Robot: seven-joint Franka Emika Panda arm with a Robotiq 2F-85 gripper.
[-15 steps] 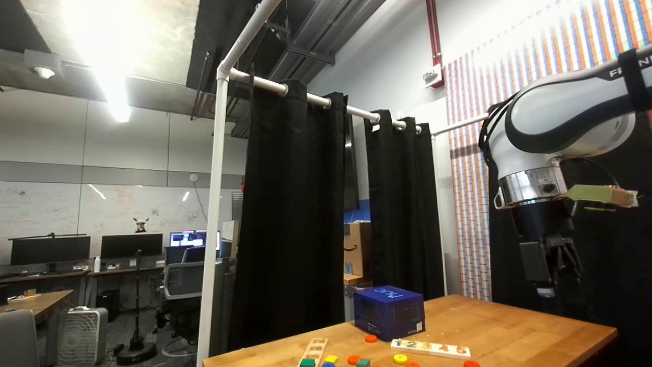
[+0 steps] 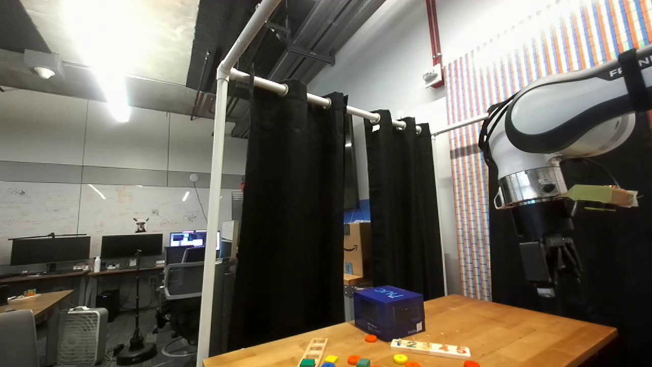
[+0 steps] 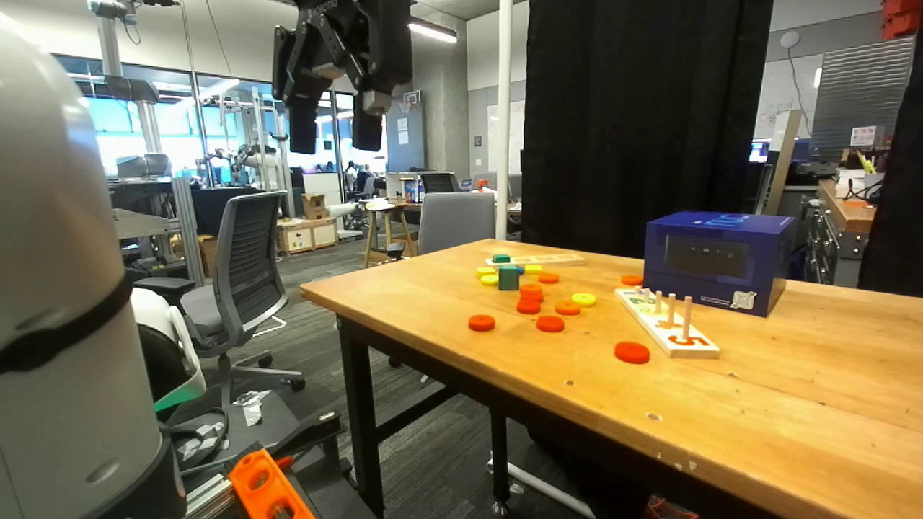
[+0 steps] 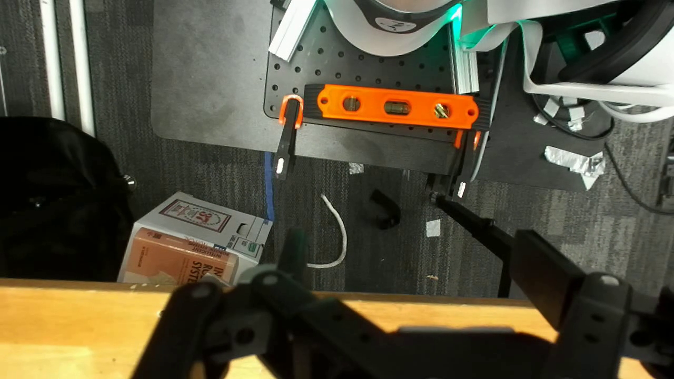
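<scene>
High over the near side of the table, my gripper (image 3: 335,138) hangs open, fingers pointing down and nothing between them. In the wrist view its fingers (image 4: 544,275) stand wide apart above the table's edge and the floor. A wooden number board with pegs (image 3: 666,324) lies on the table, well away from the gripper. Loose orange rings (image 3: 632,352), yellow rings (image 3: 584,299) and a green block (image 3: 508,277) are scattered beside it. A pale wooden frame (image 3: 554,259) lies farther back.
A dark blue box (image 3: 718,259) stands on the wooden table (image 3: 779,372) behind the number board. The table's right part is mostly clear. Below the wrist camera, an orange level (image 4: 397,107) lies at the robot's base, and a cardboard box (image 4: 199,237) is on the floor.
</scene>
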